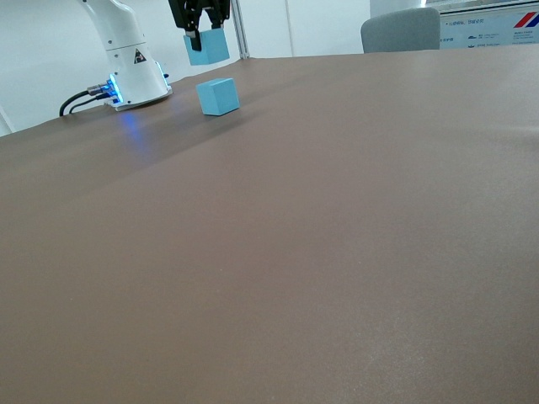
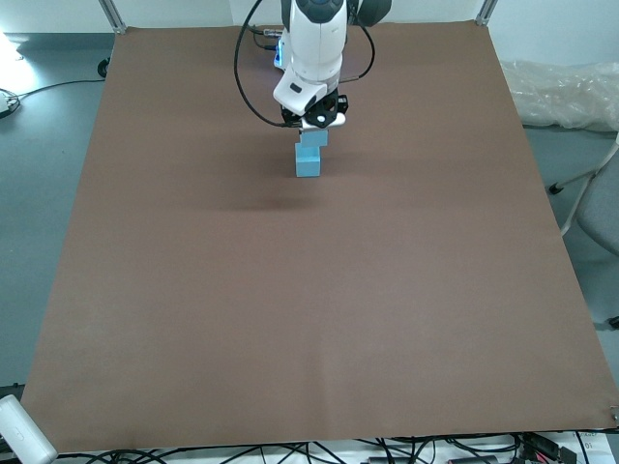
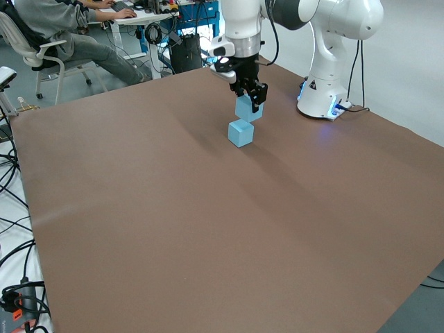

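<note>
My black gripper (image 1: 204,35) is shut on a light blue cube (image 1: 206,50), held in the air. A second light blue cube (image 1: 218,97) rests on the brown table. In the camera top view the held cube is higher and slightly left of the resting one, apart from it. In the camera left view the held cube (image 2: 313,138) appears just above the resting cube (image 2: 308,160), partly overlapping it. In the camera right view the held cube (image 3: 249,109) is above and slightly right of the resting cube (image 3: 241,133), below the gripper (image 3: 251,96).
The wide table top (image 2: 319,290) is otherwise clear. The white robot base (image 3: 321,97) with cables stands at the table's edge. A chair (image 1: 400,32), a seated person (image 3: 83,41) and cable bundles lie beyond the table's edges.
</note>
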